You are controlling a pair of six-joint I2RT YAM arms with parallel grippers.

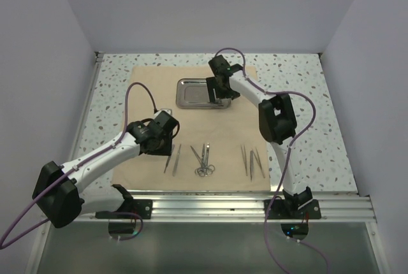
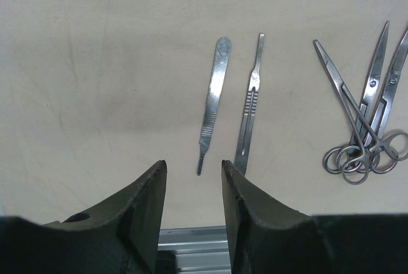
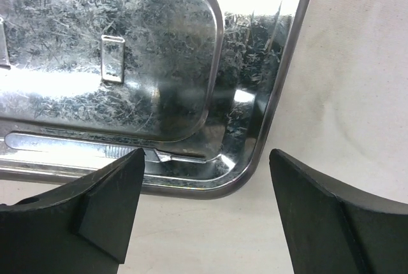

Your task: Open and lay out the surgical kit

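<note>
The metal tray (image 1: 191, 104) lies on the tan cloth at the back, its right end partly hidden by my right gripper. In the right wrist view, that gripper's fingers stand apart around the tray's corner, gripping nothing. A slim scalpel handle (image 3: 64, 146) rests inside the tray along its near wall. Over the cloth's left side hangs my left gripper, open and empty. Below it, one scalpel handle (image 2: 215, 92) lies beside another, longer handle (image 2: 250, 102). Several ring-handled scissors-like tools (image 1: 204, 162) lie grouped and partly overlapping at front centre.
Slim instruments (image 1: 252, 165) lie spaced apart on the cloth's front right. The tan cloth (image 1: 220, 134) is bare between the tray and the front row. Speckled tabletop (image 1: 325, 140) on the right is clear, and a metal rail (image 1: 210, 205) borders the front.
</note>
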